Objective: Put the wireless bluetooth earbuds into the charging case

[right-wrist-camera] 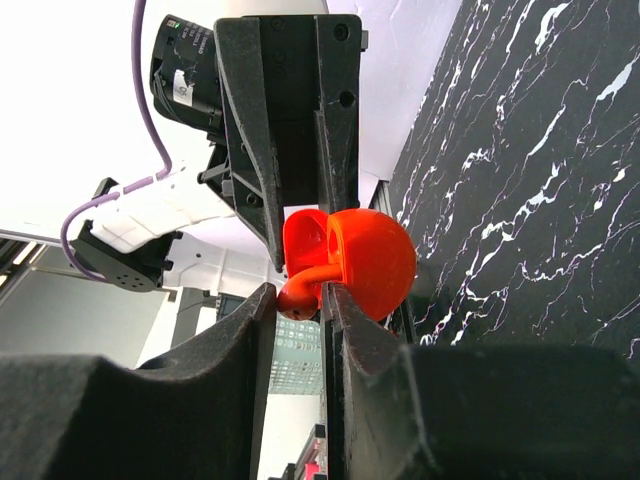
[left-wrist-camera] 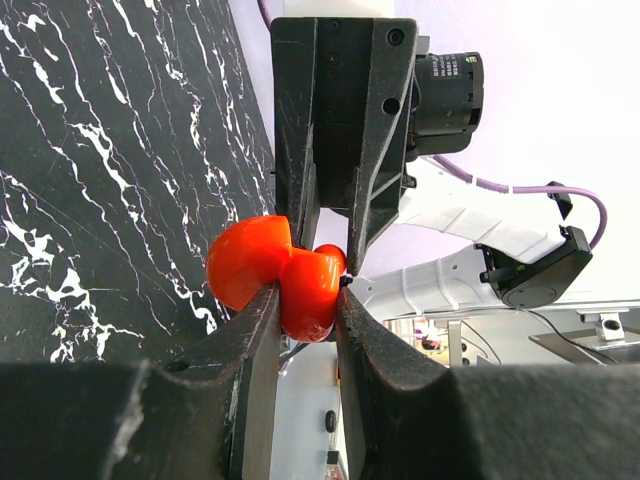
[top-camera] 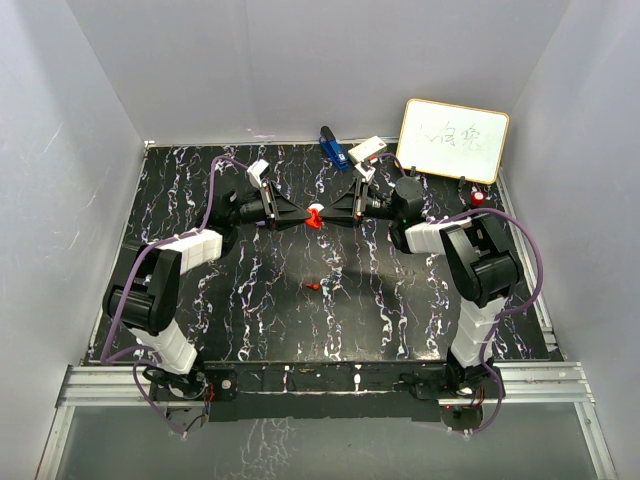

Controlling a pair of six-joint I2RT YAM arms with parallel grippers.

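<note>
The red charging case [top-camera: 313, 218] is held up between both grippers at the table's middle. My left gripper is shut on it; in the left wrist view its red body fills the space at the fingertips. In the right wrist view the open case [right-wrist-camera: 375, 260] shows its hollows, and a red earbud [right-wrist-camera: 298, 300] lies against it at the fingertips of my right gripper, which is part open around the earbud. A second small red earbud [top-camera: 314, 286] lies on the table below the grippers in the top view.
A whiteboard [top-camera: 452, 135] stands at the back right, beside a red-capped item [top-camera: 477, 198]. A blue object [top-camera: 333, 148] and a pale box [top-camera: 367, 149] lie at the back edge. The front half of the marble table is mostly clear.
</note>
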